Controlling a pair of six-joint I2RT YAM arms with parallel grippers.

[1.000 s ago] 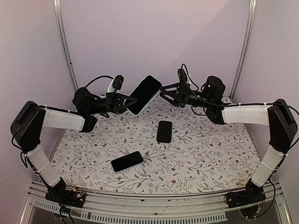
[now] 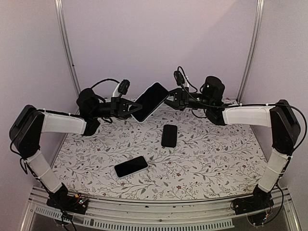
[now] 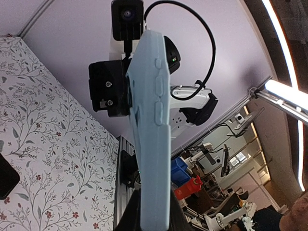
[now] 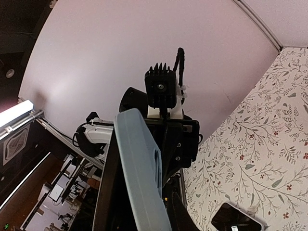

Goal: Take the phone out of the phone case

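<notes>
A phone with a black screen (image 2: 153, 99) sits in a light blue case (image 3: 156, 120), held tilted in the air between the arms. My left gripper (image 2: 134, 108) is shut on its lower left end; in the left wrist view, dark fingers (image 3: 180, 214) press from both sides. At the upper right corner my right gripper (image 2: 169, 96) stands part open around the edge. The right wrist view shows the case (image 4: 139, 168) reaching down between its fingers, beside a dark finger (image 4: 180, 214). Contact on the right side cannot be made out.
Two more dark phone-like slabs lie on the flowered table: one upright in the middle (image 2: 169, 135), one slanted at front left (image 2: 131, 166). The table's right side is clear. Walls stand at the back and both sides.
My right gripper has moved left onto the corner of the phone and case, its fingers closer together than before. The left gripper and phone have shifted slightly right and down.
</notes>
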